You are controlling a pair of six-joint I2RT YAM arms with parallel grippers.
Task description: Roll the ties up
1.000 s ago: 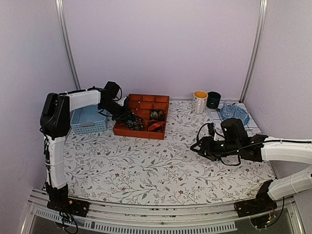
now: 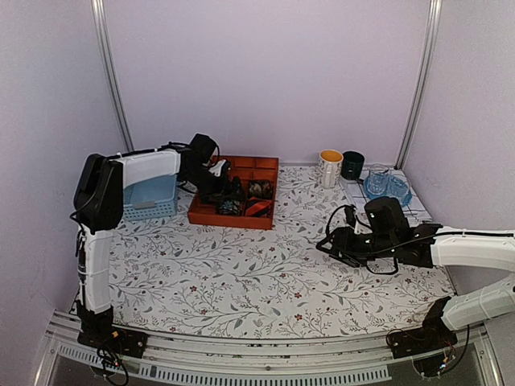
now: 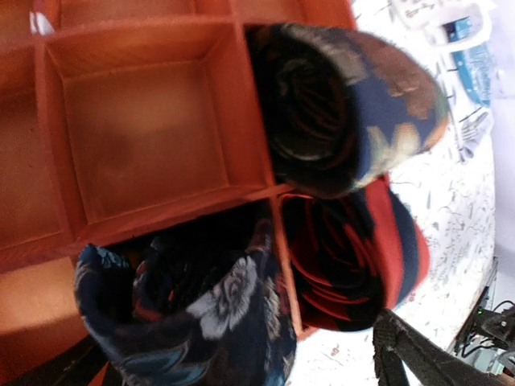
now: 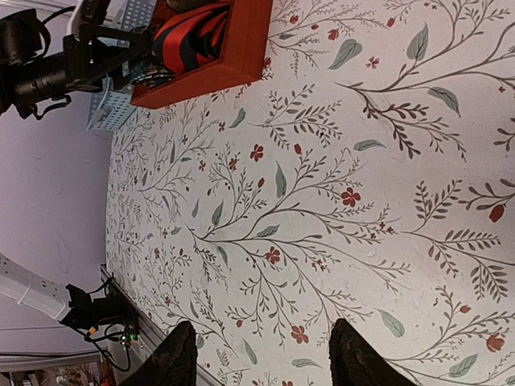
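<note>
A dark floral tie [image 3: 229, 310], loosely rolled, sits in a front compartment of the reddish-brown divided box [image 3: 145, 137]. My left gripper is open around it, its fingers [image 3: 402, 354] spread wide on either side; the right-hand one is clear of the tie. One compartment to the right holds a rolled red and black striped tie [image 3: 394, 237]. Behind that lies a rolled camouflage-like patterned tie [image 3: 394, 112]. My right gripper stands open and empty above the bare tabletop, well away from the box.
A light blue basket [image 2: 151, 211] stands left of the box. At the back right are a white mug [image 2: 329, 173], a dark cup [image 2: 352, 166] and clear glasses [image 2: 378, 181] on a rack. The floral tabletop [image 2: 217, 281] is clear in the middle and front.
My left gripper has shifted right over the box. The tie rests in its compartment. The right arm barely differs.
</note>
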